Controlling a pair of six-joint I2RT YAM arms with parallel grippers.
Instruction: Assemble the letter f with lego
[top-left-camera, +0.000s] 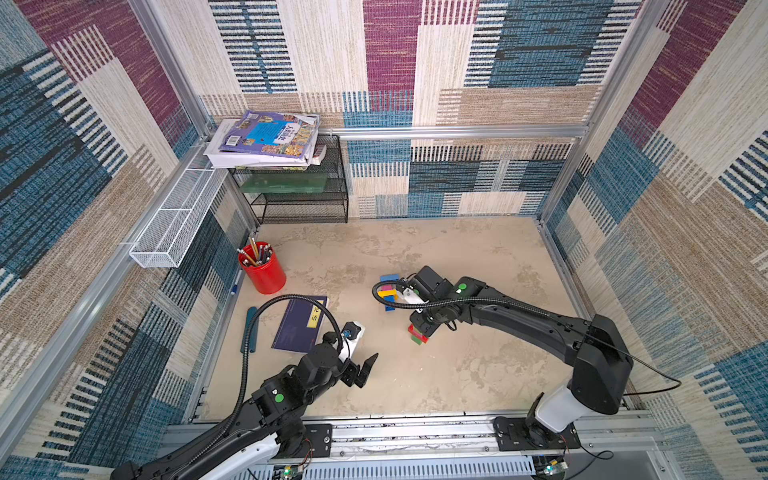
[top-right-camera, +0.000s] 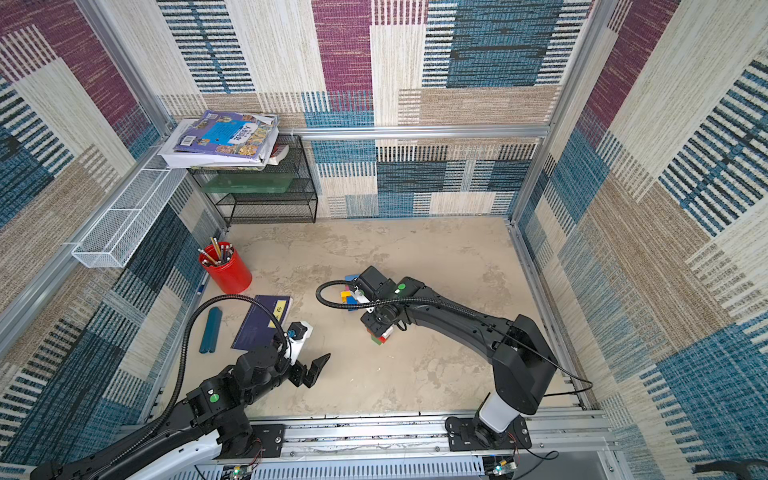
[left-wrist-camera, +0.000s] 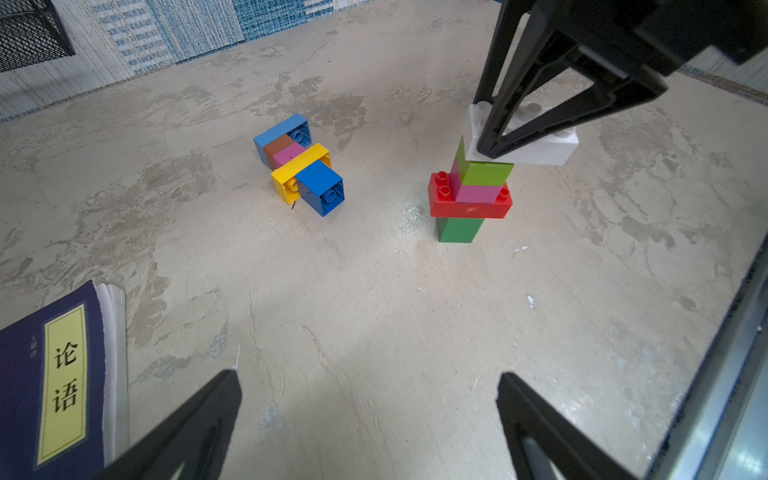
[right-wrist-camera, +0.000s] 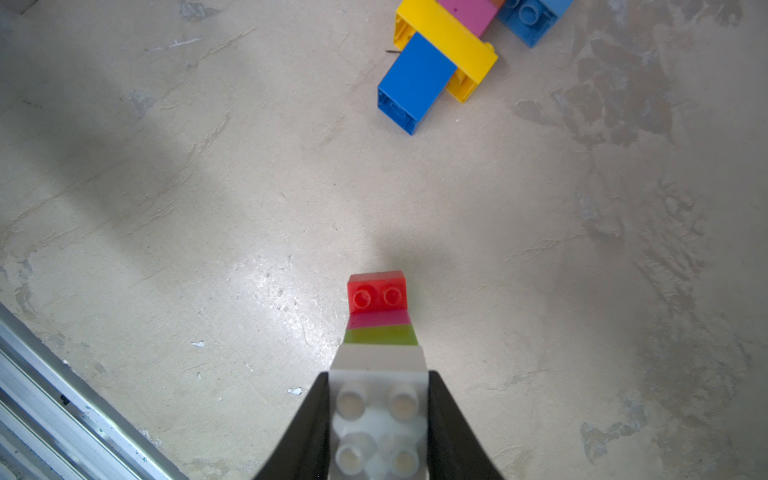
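Note:
In the left wrist view a tower of green (left-wrist-camera: 459, 229), red (left-wrist-camera: 469, 208), pink (left-wrist-camera: 476, 193) and lime (left-wrist-camera: 485, 173) bricks stands upright. A white brick (left-wrist-camera: 549, 149) sits on or just over its top, with my right gripper shut on it; whether it is seated I cannot tell. My left gripper (top-left-camera: 360, 369) stands open and empty, front-left of the tower. Behind and left of the tower lies a cluster of blue (left-wrist-camera: 320, 189), yellow (left-wrist-camera: 301, 161), pink, brown and light-blue bricks.
A dark notebook (top-left-camera: 292, 328), a teal case (top-right-camera: 209, 329) and a red pen cup (top-left-camera: 265, 276) are on the left. A wire rack with papers stands at the back left. The table's right and back are mostly clear.

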